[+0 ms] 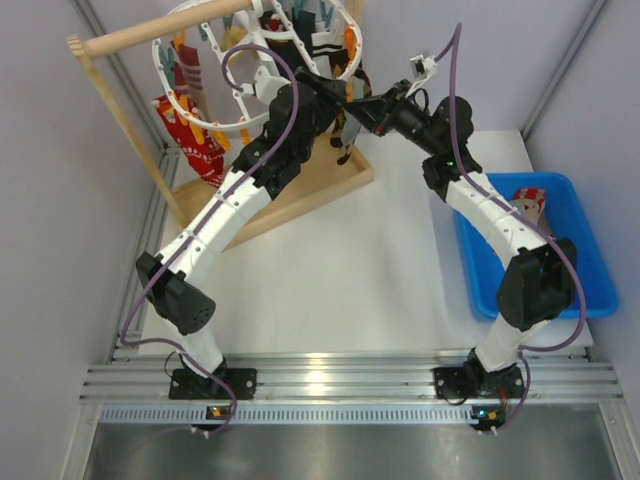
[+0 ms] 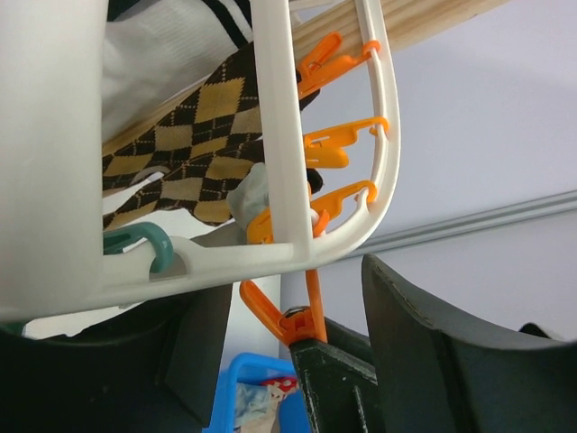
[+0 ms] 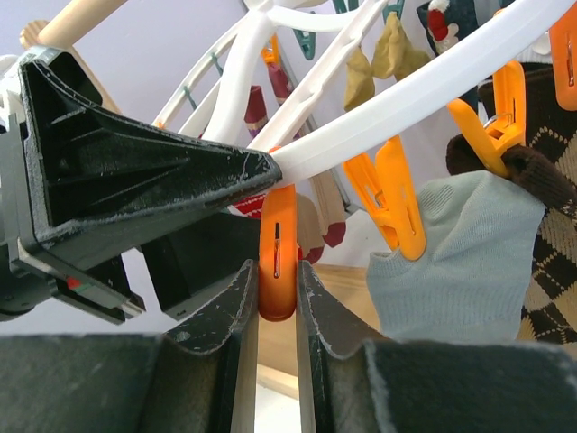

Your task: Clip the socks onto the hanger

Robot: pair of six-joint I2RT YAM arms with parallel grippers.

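At the white hanger ring (image 2: 81, 135) my two grippers meet. My right gripper is shut on an orange clip (image 3: 278, 248) that hangs from the ring. My left gripper is partly open below the ring, its fingers either side of that clip's area. In the right wrist view a grey sock (image 3: 460, 262) and a brown argyle sock (image 3: 550, 289) hang at other orange clips (image 3: 397, 198). A red sock (image 1: 195, 145) hangs at the ring's left side in the top view.
A wooden stand (image 1: 125, 120) holds the hanger. The blue bin (image 1: 590, 260) with socks inside sits at the right. The middle front of the white table (image 1: 350, 280) is clear.
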